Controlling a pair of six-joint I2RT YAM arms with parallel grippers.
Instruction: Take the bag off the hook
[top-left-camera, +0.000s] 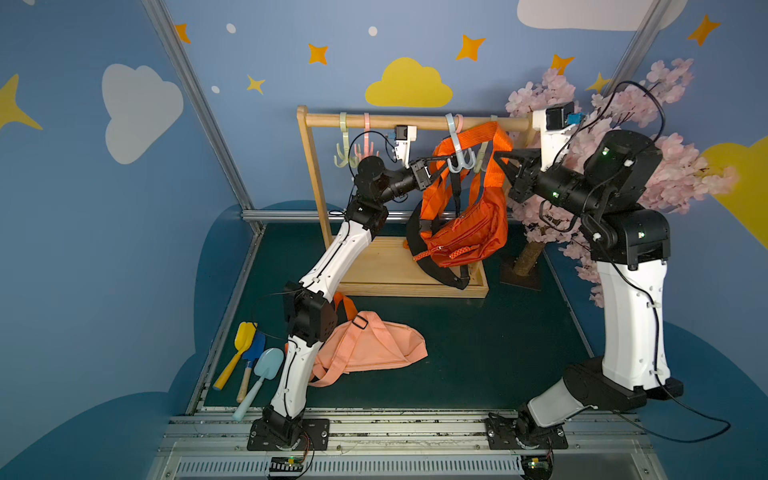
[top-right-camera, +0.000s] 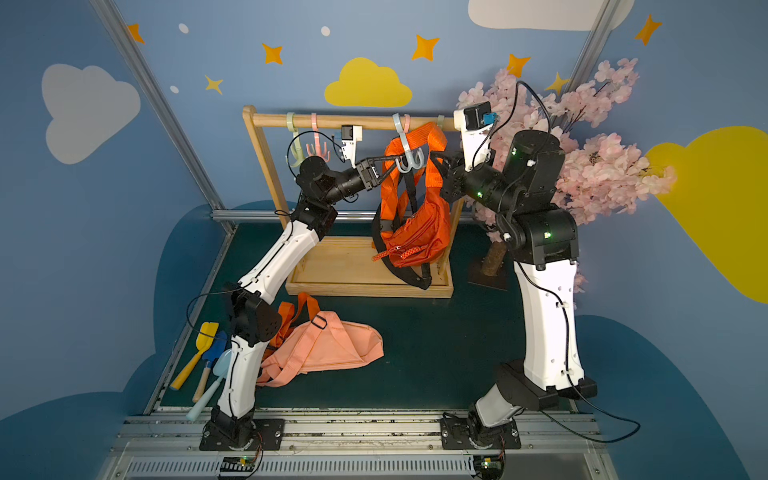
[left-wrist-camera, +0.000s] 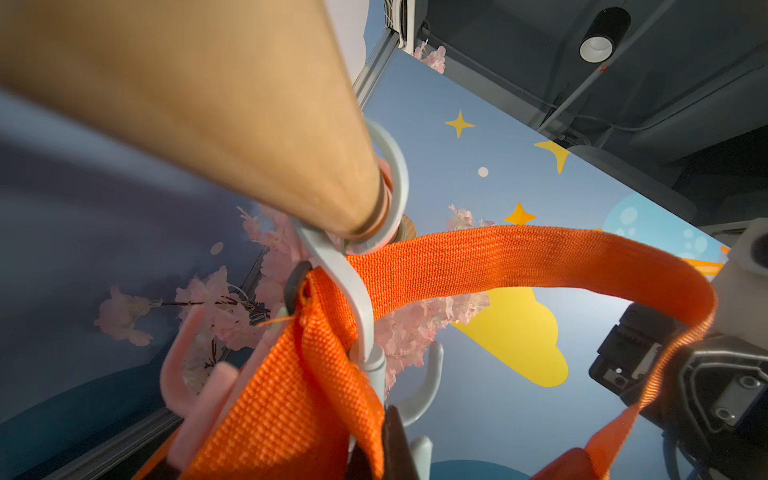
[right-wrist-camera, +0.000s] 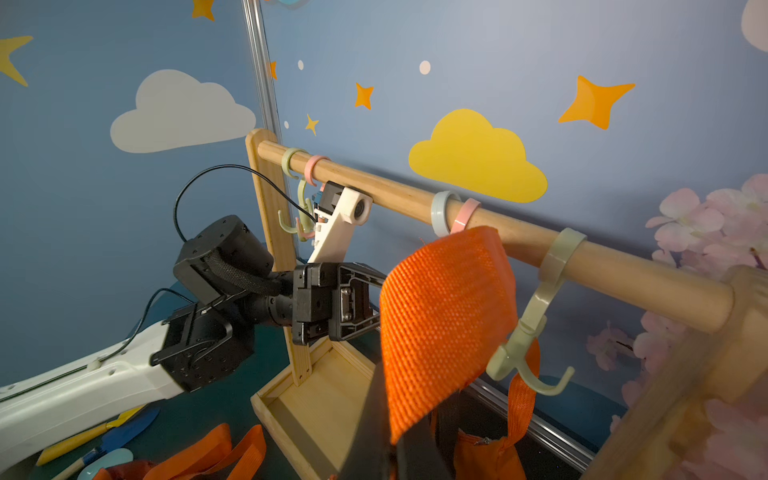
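The orange bag hangs below the wooden rail, its strap stretched between both grippers. The pale blue hook stands tilted on the rail; in the left wrist view the strap passes close by its stem, and whether it still rests on a prong cannot be told. My left gripper, beside the hook's prongs, is shut on a folded part of the strap. To the hook's right, my right gripper is shut on the strap's other side, which runs down between its fingers in the right wrist view.
A green hook hangs close to the right gripper; a pink hook sits beside the blue one. The wooden tray lies under the bag. Blossom branches crowd the right. A pink bag and several scoops lie in front.
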